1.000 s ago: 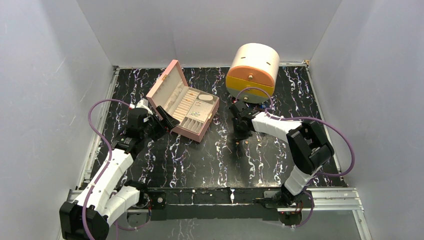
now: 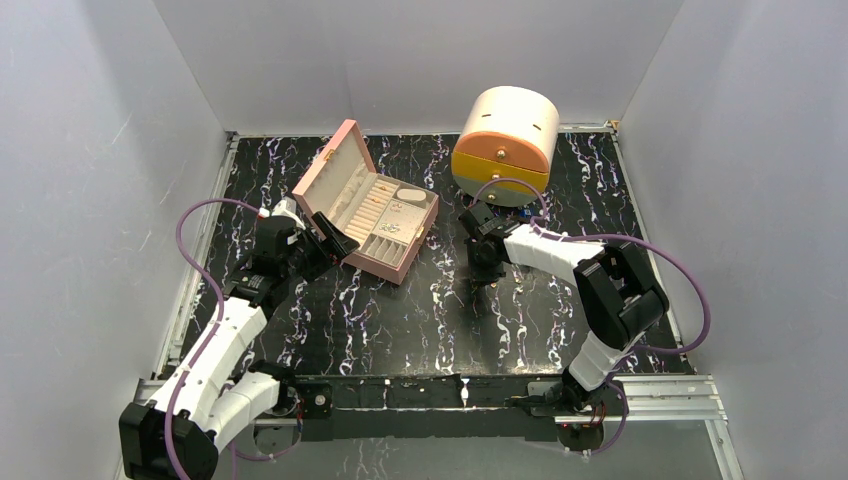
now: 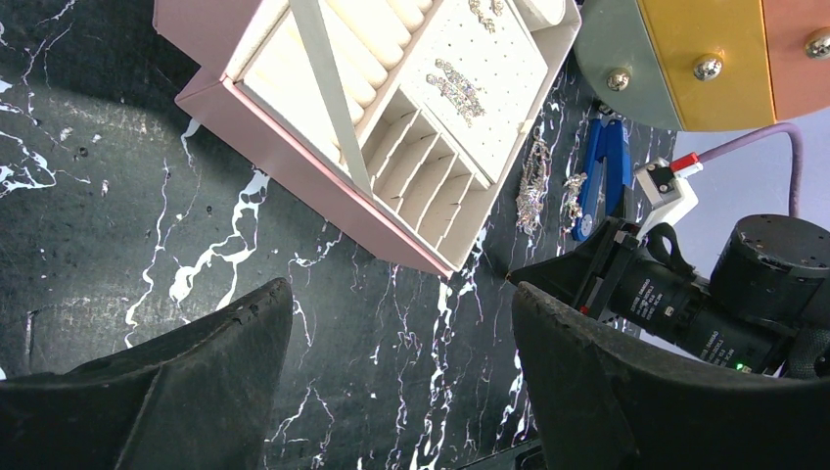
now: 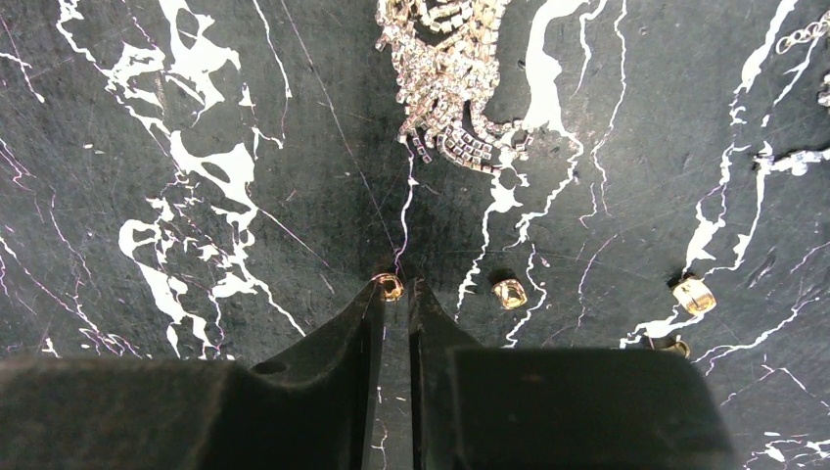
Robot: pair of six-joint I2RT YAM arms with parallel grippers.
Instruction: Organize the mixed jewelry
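An open pink jewelry box (image 2: 390, 262) holds ring rolls, compartments and a pad with silver pieces (image 3: 455, 93). My left gripper hangs open beside it, empty. My right gripper is low over the marble, fingertips close together around a small gold ring (image 4: 390, 287); whether it grips the ring is unclear. More gold pieces (image 4: 510, 293) (image 4: 694, 295) lie to its right, a tangled rhinestone cluster (image 4: 445, 83) above it, and silver pieces (image 4: 795, 162) at the right edge.
A rounded cream, orange and yellow cabinet (image 2: 505, 120) stands at the back right, with a blue object (image 3: 614, 166) near its foot. The front middle of the marble table (image 2: 430, 340) is clear. Grey walls surround the table.
My right gripper has shifted slightly toward the front over the small gold pieces. The left arm and the box have not moved.
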